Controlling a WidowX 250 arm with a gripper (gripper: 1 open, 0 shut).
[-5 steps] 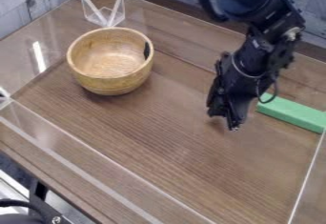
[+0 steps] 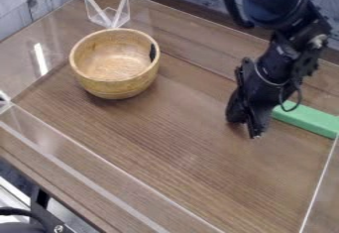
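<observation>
The black gripper (image 2: 244, 118) hangs low over the wooden table (image 2: 146, 158), right of centre, its fingers pointing down. It looks shut, and nothing shows between its fingers, though they are dark and small in this view. A green block (image 2: 310, 118) lies on the table behind and to the right of the gripper, partly hidden by it. A round wooden bowl (image 2: 114, 76) sits at the upper left, well apart from the gripper.
A clear plastic piece (image 2: 109, 15) stands behind the bowl near the back left. The middle and front of the table are bare. A wall runs along the back.
The gripper and arm have shifted slightly to the right, toward the green block. The bowl and block have not visibly moved.
</observation>
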